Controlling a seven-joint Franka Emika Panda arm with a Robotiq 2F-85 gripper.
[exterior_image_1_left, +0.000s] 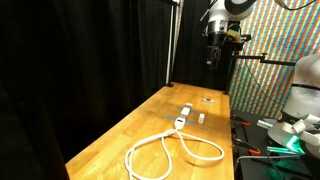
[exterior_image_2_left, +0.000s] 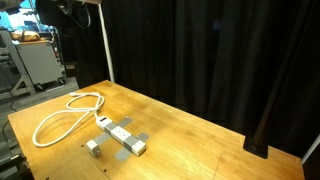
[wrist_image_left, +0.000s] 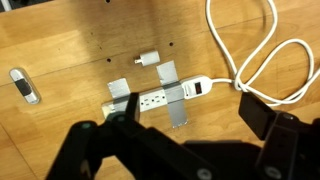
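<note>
A white power strip (wrist_image_left: 155, 99) lies on the wooden table, held down by grey tape (wrist_image_left: 173, 95) in two places. From its switch end a white cord (wrist_image_left: 237, 70) runs off in loose loops. Beside the strip, apart from it, rests a small white block (wrist_image_left: 149, 58), perhaps a plug or adapter; exterior view 2 also shows this block (exterior_image_2_left: 93, 147). High above the table hangs my gripper (exterior_image_1_left: 213, 60). In the wrist view its dark fingers (wrist_image_left: 98, 142) stand wide apart, open, with nothing held between them.
A small white and grey device (wrist_image_left: 25, 86) lies farther off on the table. Black curtains (exterior_image_2_left: 190, 60) back the table. Much of the bare tabletop (exterior_image_2_left: 200, 140) is clear, and the cord loops (exterior_image_1_left: 140, 158) spread over one end.
</note>
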